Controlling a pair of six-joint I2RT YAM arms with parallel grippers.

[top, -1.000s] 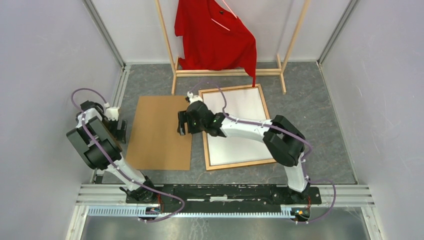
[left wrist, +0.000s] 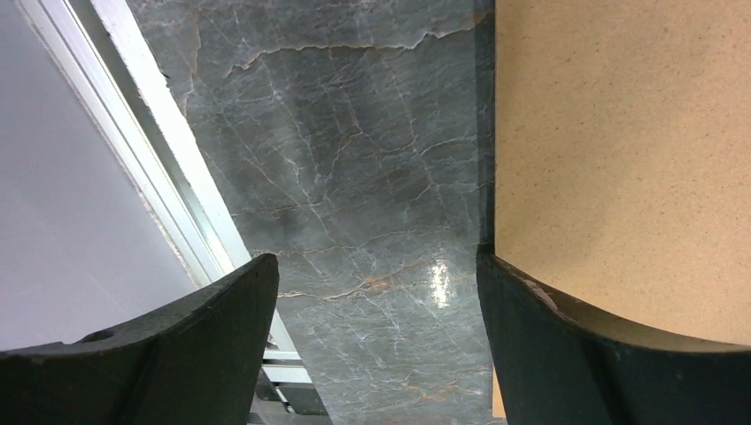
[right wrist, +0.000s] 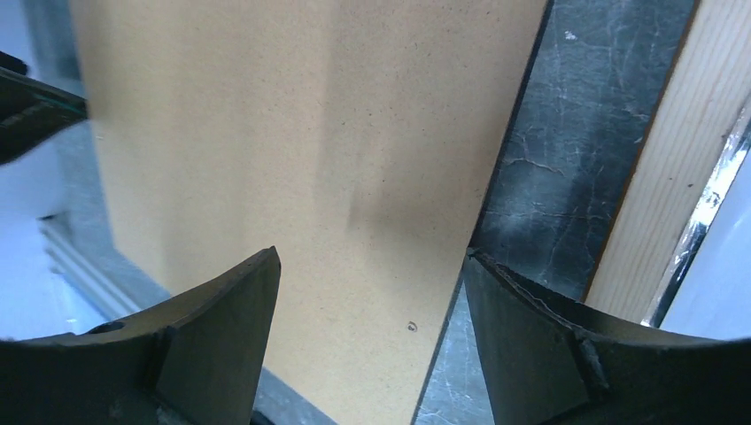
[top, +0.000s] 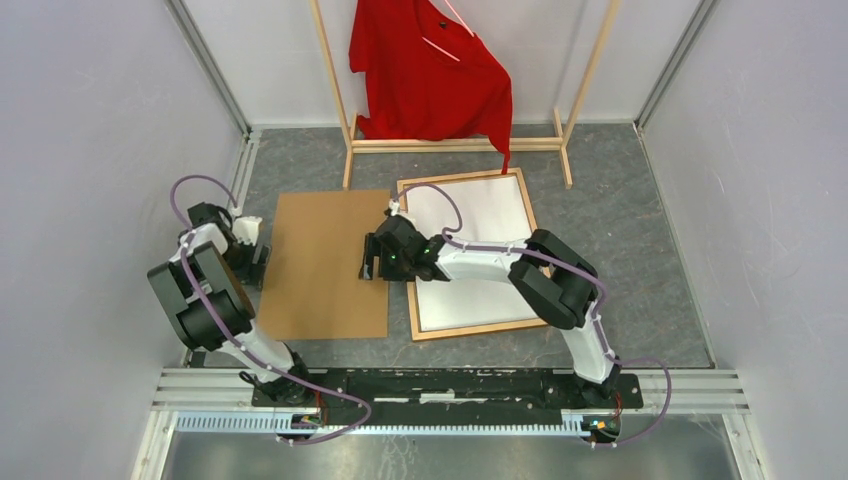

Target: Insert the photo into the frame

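A flat brown board [top: 322,265] lies on the grey floor, left of the wooden frame [top: 480,331] with its white inner sheet [top: 470,205]. No printed picture shows on either. At the board's left edge, my left gripper stands open over bare floor; its right finger [left wrist: 540,354] is against or very near that edge. My right gripper is open too, spanning the board's right edge. One of its fingers [right wrist: 217,336] is over the board, the other by the edge facing the frame. Neither has anything between its fingers gripped.
A wooden rack [top: 455,146] with a red shirt [top: 430,80] stands behind the board and frame. The left wall's metal rail [left wrist: 168,133] runs close to my left gripper. A narrow floor strip separates board and frame; floor right of the frame is clear.
My left gripper has moved right, and the board has slid slightly right, closer to the frame. The right gripper has shifted a little right and toward the front.
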